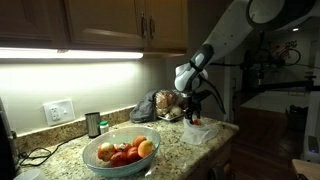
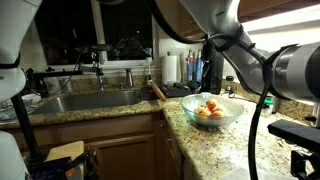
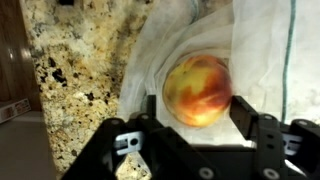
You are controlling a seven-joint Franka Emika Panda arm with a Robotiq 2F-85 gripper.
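Observation:
A red and yellow peach (image 3: 197,90) lies in a translucent white plastic bag (image 3: 150,62), seen from above in the wrist view. My gripper is over it, its dark fingers apart, one on either side of the fruit. A narrow gap shows at the left finger, while the right one looks close to or against the peach; contact is hard to tell. In exterior view 1 the bag (image 1: 203,135) stands at the right end of the counter, under the arm. A large bowl (image 1: 98,164) of several fruits sits nearer that camera.
Speckled counter (image 1: 172,152) lies bare between bowl and bag. Behind the bag, along the wall, are dark and clear bags of goods (image 1: 166,103). A dark grey canister (image 1: 93,125) stands behind the bowl. Cabinets (image 1: 100,22) hang above.

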